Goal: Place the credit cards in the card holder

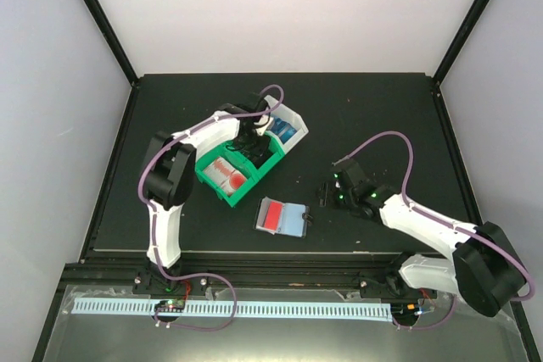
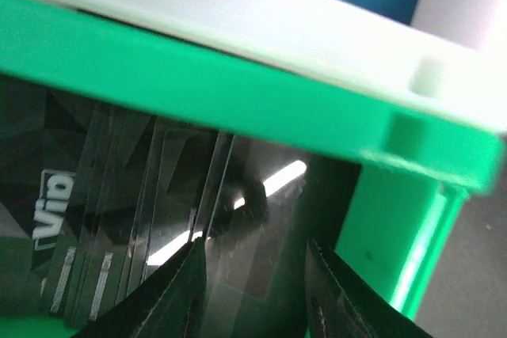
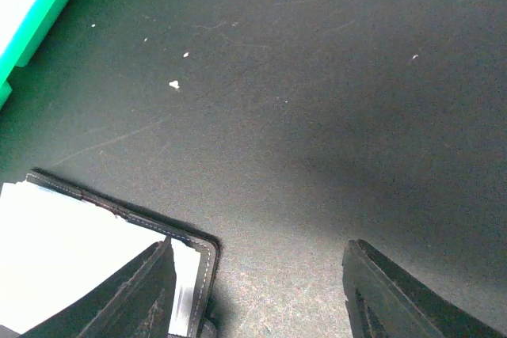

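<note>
A green box (image 1: 263,177) holds red-and-white cards (image 1: 222,174) in one compartment and black cards (image 2: 55,203) in another. My left gripper is over the black cards, its fingers part open beside a clear card edge, near the green divider; whether they hold anything is not clear. An open card holder (image 1: 293,219) with a red card (image 1: 272,215) lies in front of the box; in the right wrist view its corner (image 3: 87,259) shows pale. My right gripper stands open to the holder's right, empty.
A white box (image 1: 293,137) with blue cards stands against the green box's back right. The black table (image 1: 365,99) is clear at the back right and left of the boxes.
</note>
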